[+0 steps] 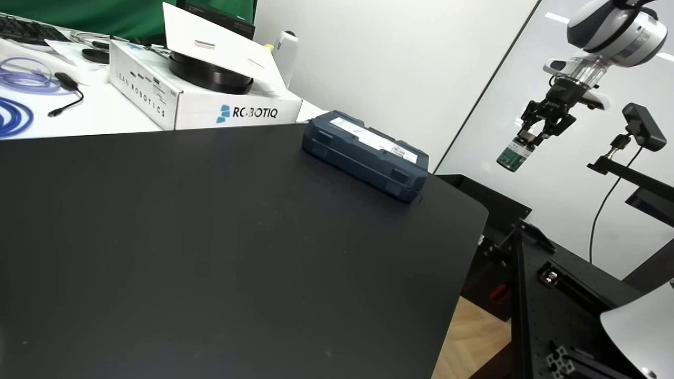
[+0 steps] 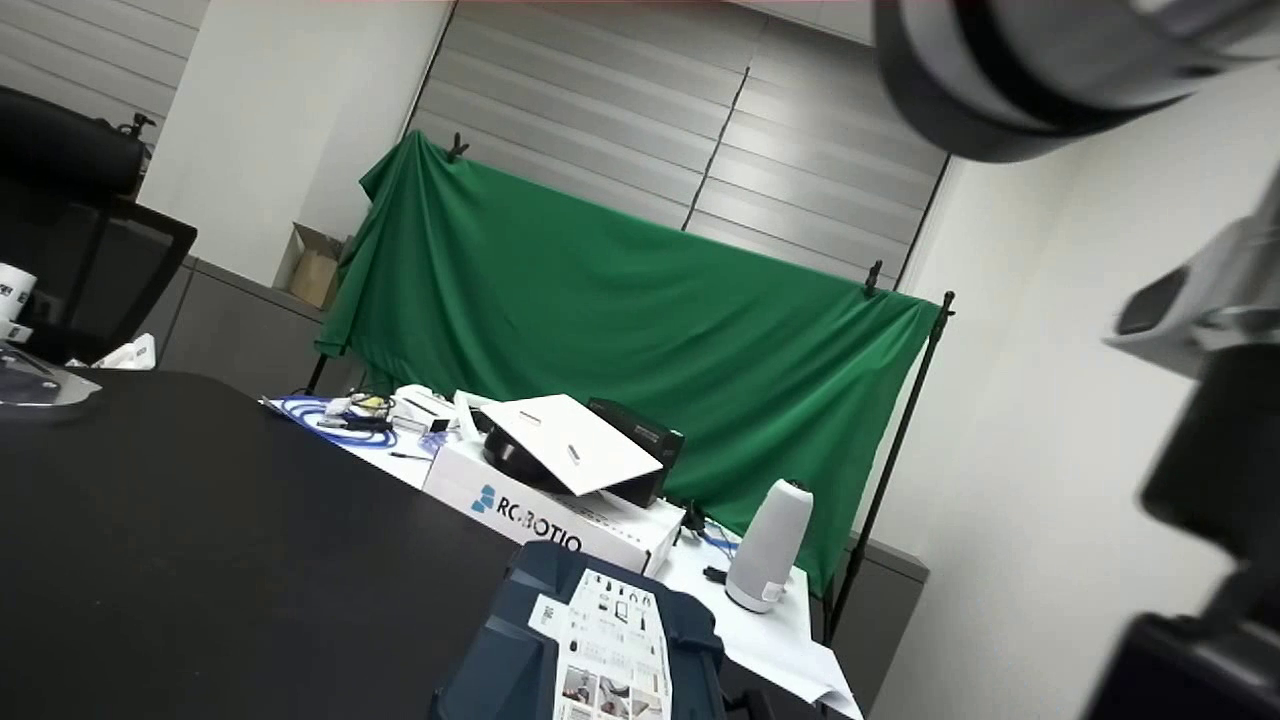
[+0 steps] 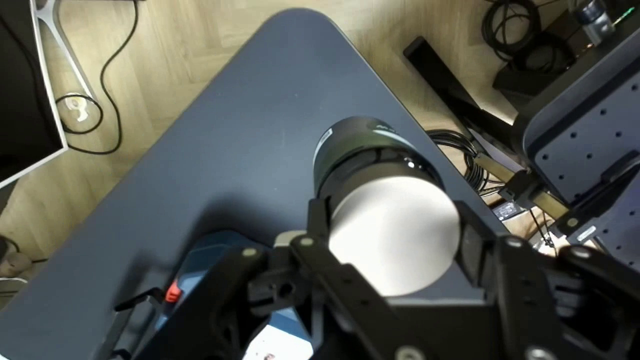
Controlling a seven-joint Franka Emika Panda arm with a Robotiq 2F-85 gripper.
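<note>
A small jar with a dark green body and a white label band hangs tilted in the air at the right in exterior view 1. My gripper is shut on its upper end, well above the table and beyond its right edge in that view. From the wrist, the jar's round pale lid shows between the fingers, with its dark body past it. The dark blue case lies flat and closed at the table's far right, its white label facing up. Exterior view 2 shows only blurred arm parts, no fingers.
The black table is bare across its middle and front. Behind it stands a white Robotiq box on a white table. A camera on a bracket stands at the right, near the arm's side.
</note>
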